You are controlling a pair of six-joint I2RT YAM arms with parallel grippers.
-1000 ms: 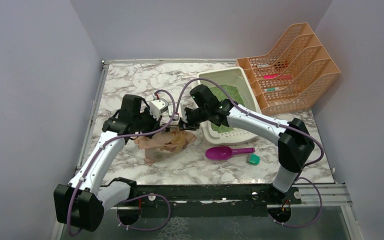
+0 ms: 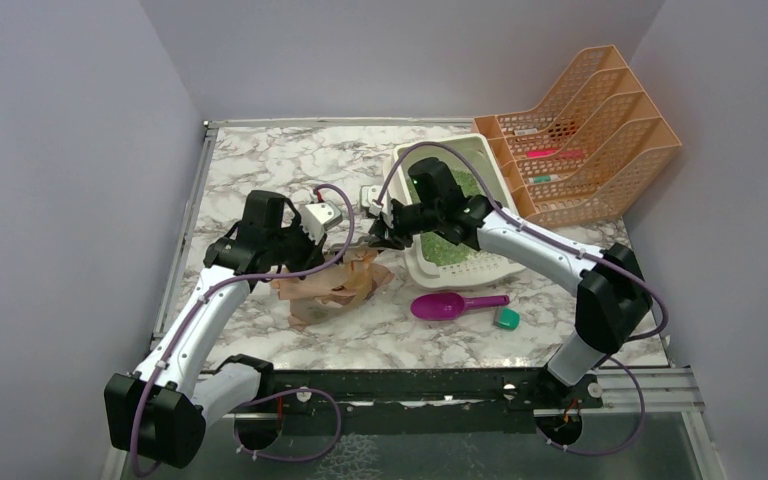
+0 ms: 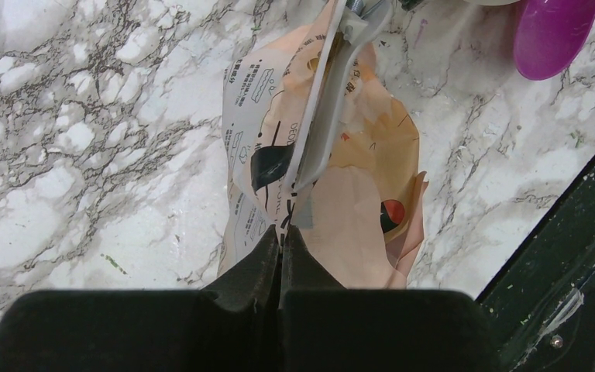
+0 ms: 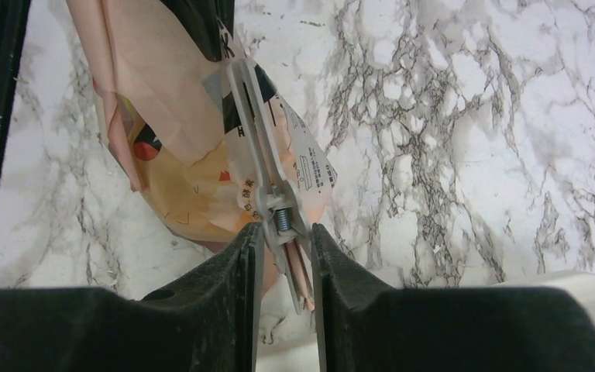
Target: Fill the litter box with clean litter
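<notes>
The bag (image 2: 325, 298) of pink-tan printed plastic stands on the marble table, its top edge gathered in a long clip. My left gripper is shut on one upper end of the bag, just past the end of the clip (image 3: 319, 116). At the clip's spring end, my right gripper is part open; the clip runs between its fingers with a gap showing at the sides. Behind the right arm stands the cream litter box (image 2: 503, 203), a layer of green litter (image 2: 446, 252) inside.
A purple scoop (image 2: 442, 306) lies in front of the litter box, a small green block (image 2: 507, 318) beside its handle. The orange slotted rack (image 2: 590, 140) stands at the back right. Bare table lies to the left and back left.
My right gripper has drawn a little to the right, away from the left one, and its arm has shifted right too. The left arm has barely moved.
</notes>
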